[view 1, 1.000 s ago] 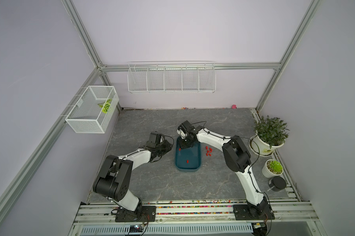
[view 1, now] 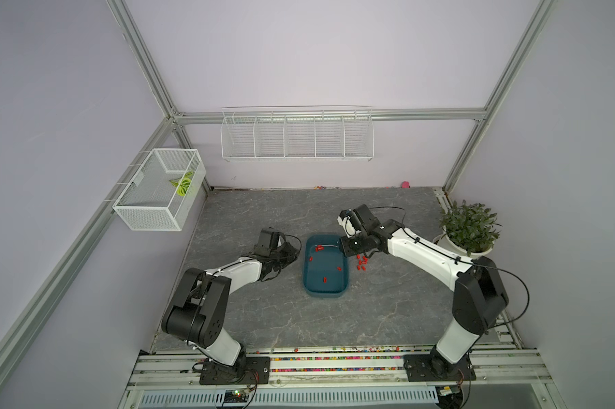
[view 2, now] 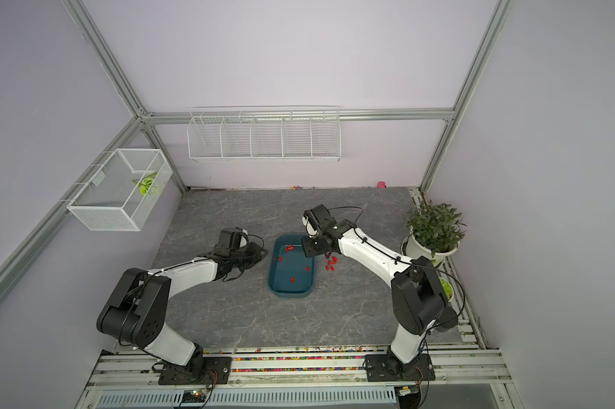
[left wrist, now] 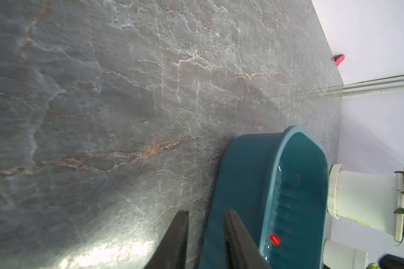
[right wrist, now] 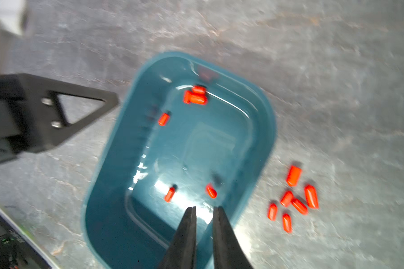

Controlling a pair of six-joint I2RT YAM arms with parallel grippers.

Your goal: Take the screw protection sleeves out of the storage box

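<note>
The teal storage box [view 1: 325, 294] stands mid-table with several small red screw protection sleeves inside. A cluster of sleeves [right wrist: 195, 96] lies at its far end, with single ones [right wrist: 163, 119] spread over the floor. One sleeve [right wrist: 211, 191] is near the box's right wall; whether it touches the floor I cannot tell. Outside, to the right, several more sleeves [right wrist: 299, 206] lie on the table. My right gripper is above the box's right side, open with nothing between its fingers. Left of the box, my left gripper has a gap between its empty fingers.
Potted plants [view 1: 469, 228] line the right edge. A white wire basket [view 1: 160, 191] hangs on the left and a wire rack [view 1: 297, 136] at the back. Bare table [view 1: 287, 320] lies in front of the box.
My right arm has moved right from the box's far left end to its right side. A sleeve now shows near the right wall, where none showed before. The left arm is still.
</note>
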